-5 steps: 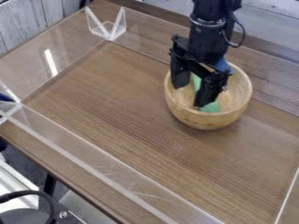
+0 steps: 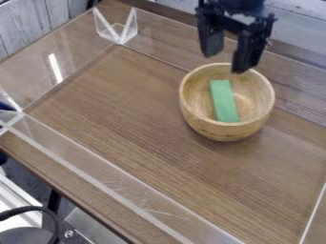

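A wooden bowl (image 2: 192, 107) sits on the wooden table, right of centre, with a green block (image 2: 224, 101) lying inside it. Above the bowl, at the top of the camera view, is my black gripper (image 2: 232, 46), raised clear of it with its fingers open. Nothing shows held between the fingers.
The wooden table (image 2: 121, 152) is mostly bare to the left and in front. A small, clear plastic V-shaped piece (image 2: 117, 29) stands at the back left. Dark cables and parts lie at the lower left edge.
My gripper has risen from inside the bowl to above and behind it, uncovering the green block, which stays in the bowl.
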